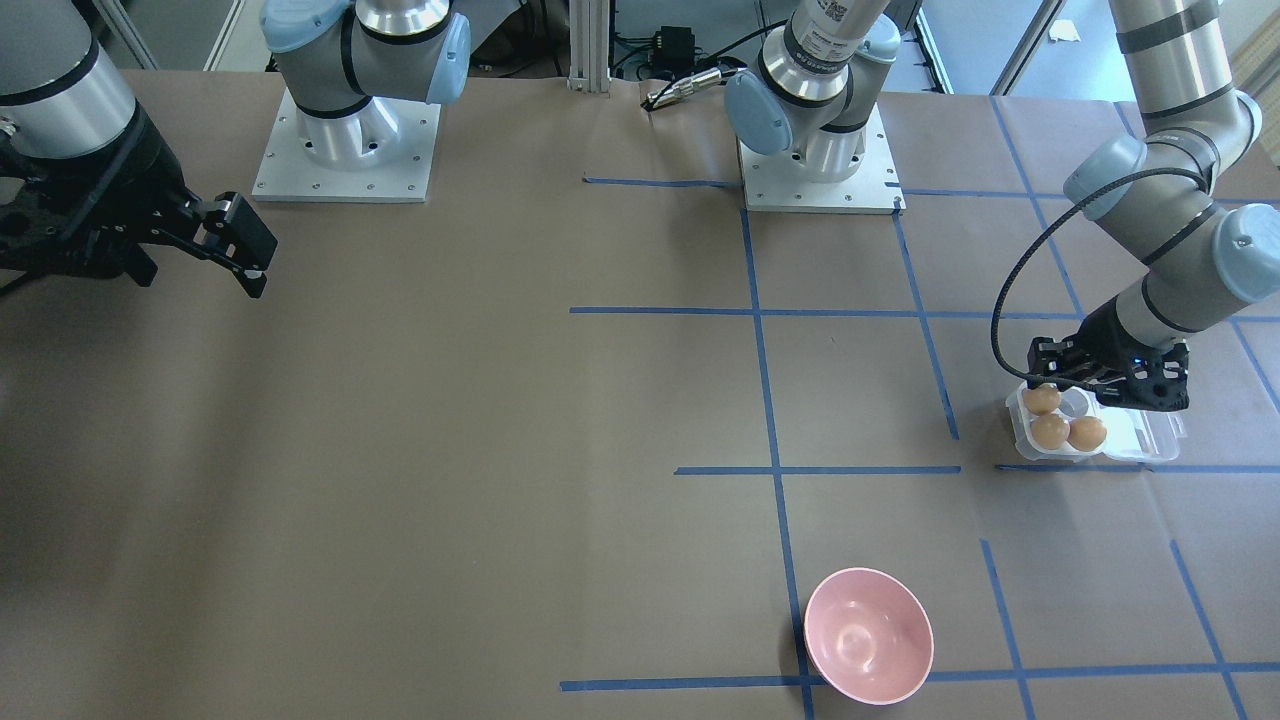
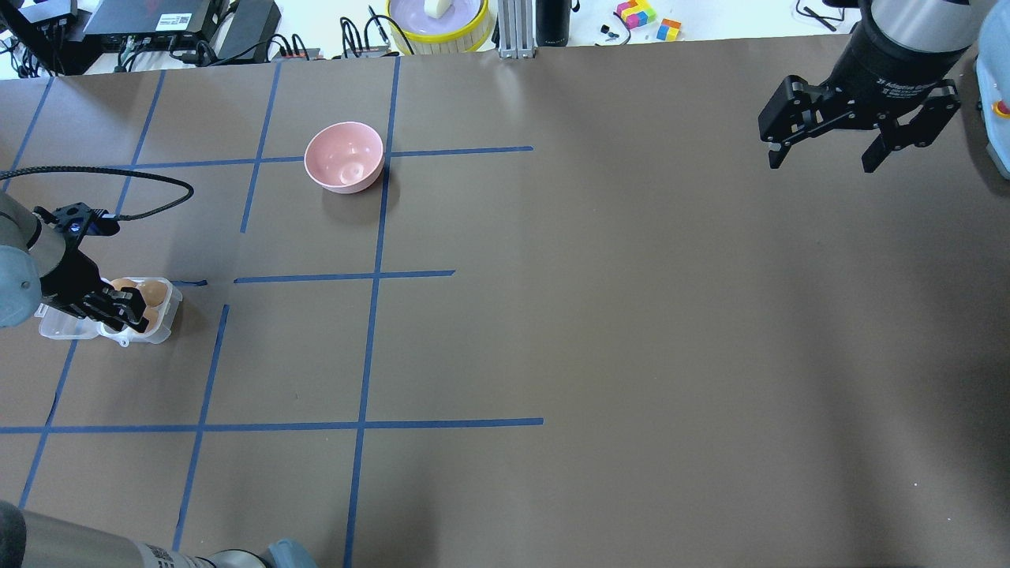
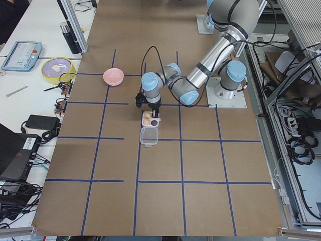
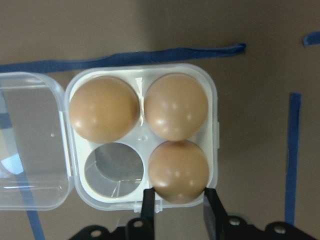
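A clear plastic egg carton (image 4: 142, 82) with its lid (image 4: 31, 140) folded open holds three brown eggs: top left (image 4: 104, 107), top right (image 4: 176, 105) and bottom right (image 4: 178, 170); the bottom-left cup is empty. My gripper is low over the carton, a fingertip at either side of the bottom-right egg's lower part, the fingers apart; whether they grip it I cannot tell. From the front, the gripper (image 1: 1106, 378) partly hides the carton.
A pink bowl (image 1: 869, 636) stands on the taped table, apart from the carton. Another arm's black gripper (image 2: 857, 118) is across the table. The middle of the table is clear.
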